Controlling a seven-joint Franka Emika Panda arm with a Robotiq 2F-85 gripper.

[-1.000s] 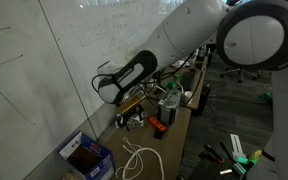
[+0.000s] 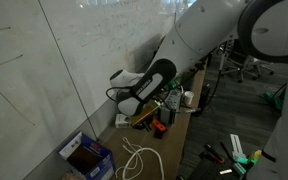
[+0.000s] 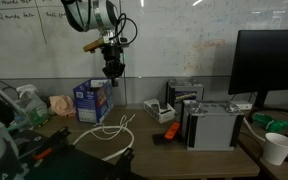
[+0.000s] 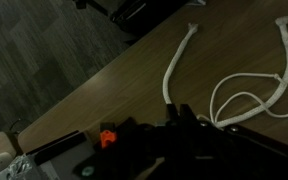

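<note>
My gripper [image 3: 114, 76] hangs above the table, its dark fingers pointing down. In exterior view 1 the gripper [image 2: 139, 122] is beyond the white rope. The wrist view has the gripper's dark fingertips [image 4: 172, 113] close to the bend in the middle of the rope [image 4: 172, 72] in the picture; how far above it they are is unclear. No object shows between them, and their opening is too dark to judge. The rope [image 3: 121, 127] lies in a loose loop on the brown table. A blue box [image 3: 91, 100] stands open at the back, left of the rope in exterior view 2.
An orange-and-black tool [image 3: 170, 133] lies beside a grey metal box [image 3: 212, 128]. Farther right are a white mug [image 3: 277, 148] and a monitor [image 3: 269, 65]. A whiteboard [image 3: 189, 40] stands behind the table. Bare tabletop [image 3: 174, 162] lies in front of the tool.
The arm and gripper have shifted right in exterior view 1, away from the blue box's side. The rope, tool and boxes have stayed in place.
</note>
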